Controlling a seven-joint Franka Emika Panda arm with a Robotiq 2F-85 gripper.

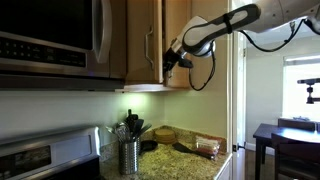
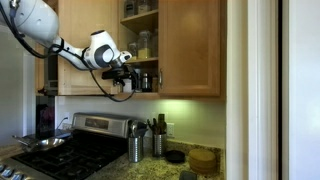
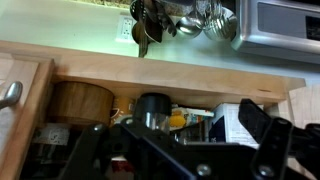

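My gripper is open at the front of an open upper cabinet, its dark fingers spread across the lower part of the wrist view. A jar with a black lid (image 3: 152, 108) shows in the gap between them, inside the cabinet, and nothing is gripped. In exterior view 1 the gripper (image 1: 171, 66) is beside the open cabinet door (image 1: 145, 42), its tips partly hidden. From the other side, the gripper (image 2: 130, 75) reaches the lowest shelf, near dark-lidded jars (image 2: 147, 82).
Glass jars (image 2: 145, 45) fill the shelf above. The cabinet's bottom edge (image 3: 180, 82) and a closed door (image 2: 190, 50) bound the opening. Below, a metal utensil holder (image 2: 136, 149), a round wooden box (image 2: 203, 161) and the stove (image 2: 85, 145) occupy the counter area.
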